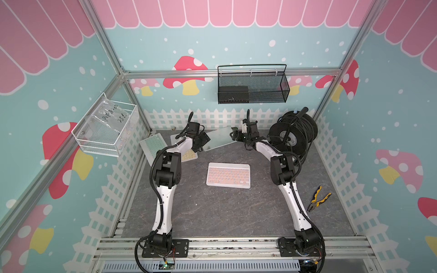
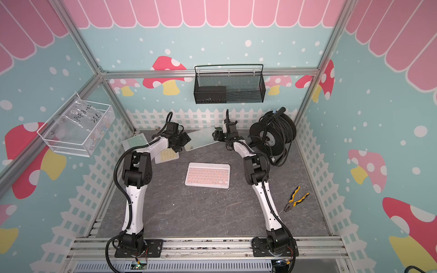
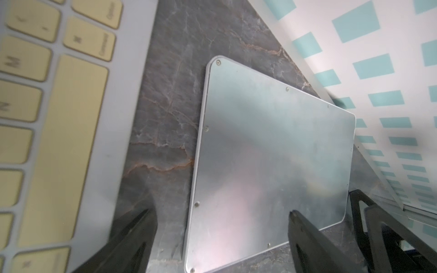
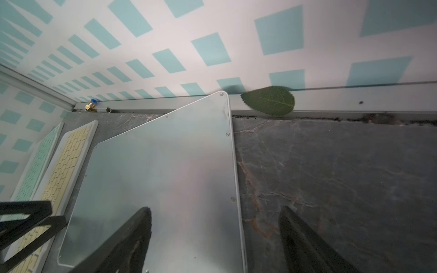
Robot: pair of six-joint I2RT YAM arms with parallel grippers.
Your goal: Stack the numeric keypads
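A silver rectangular plate, like an upturned keyboard, lies angled against the back wall. My left gripper is open above its left end, beside a cream-keyed keyboard partly hidden by the arm in the top views. My right gripper hangs open over the plate's right end, holding nothing. A mint-keyed keyboard lies at the far left. A pink-keyed keyboard lies alone at the centre of the table.
A black cable reel fills the back right; yellow pliers lie front right. A leaf rests by the back wall. A white basket and black basket hang on walls. The front centre is clear.
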